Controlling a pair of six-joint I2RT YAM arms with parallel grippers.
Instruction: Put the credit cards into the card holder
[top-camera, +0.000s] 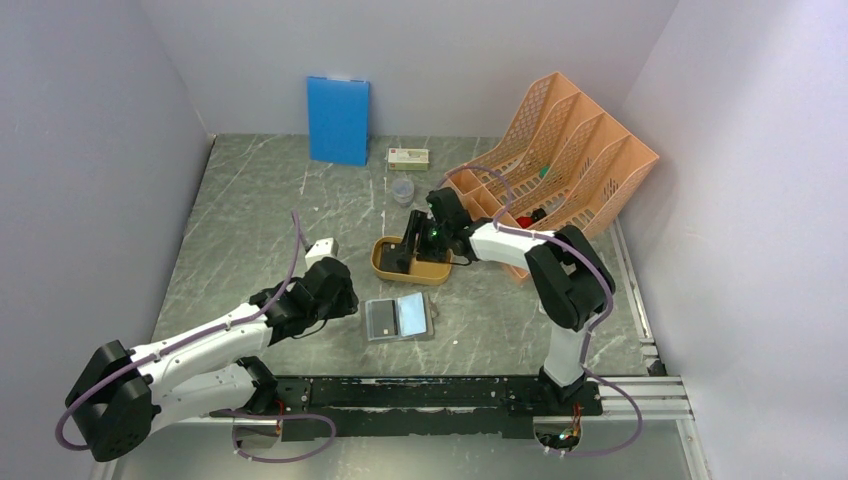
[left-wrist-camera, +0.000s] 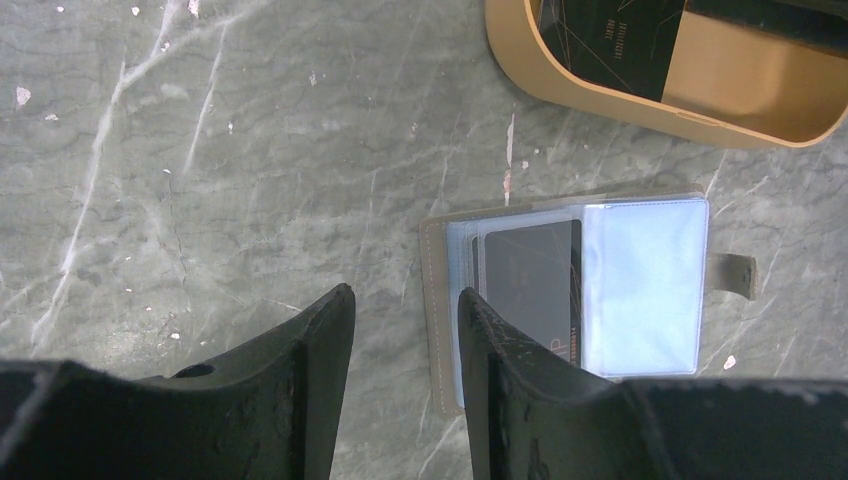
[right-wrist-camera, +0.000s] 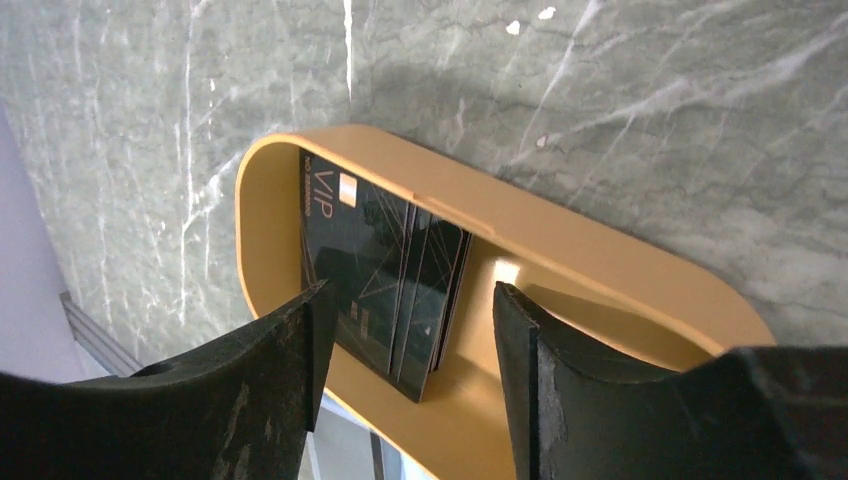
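Several black cards (right-wrist-camera: 375, 260) rest overlapping at one end of a tan oval tray (right-wrist-camera: 600, 240); one bears the letters VIP. Over that tray my right gripper stands open, its fingertips above the cards with nothing held. Below the tray in the top view, the card holder (top-camera: 397, 318) lies spread on the table. A dark card (left-wrist-camera: 530, 285) shows in its left side, while a pale blue sleeve (left-wrist-camera: 645, 290) makes up the right side. To the holder's left hovers my left gripper, open and empty.
Behind the tray stand a small clear cup (top-camera: 402, 191) and a little box (top-camera: 408, 160). A blue panel (top-camera: 338, 120) leans on the back wall. An orange rack (top-camera: 560, 160) fills the back right. Table space at the left is clear.
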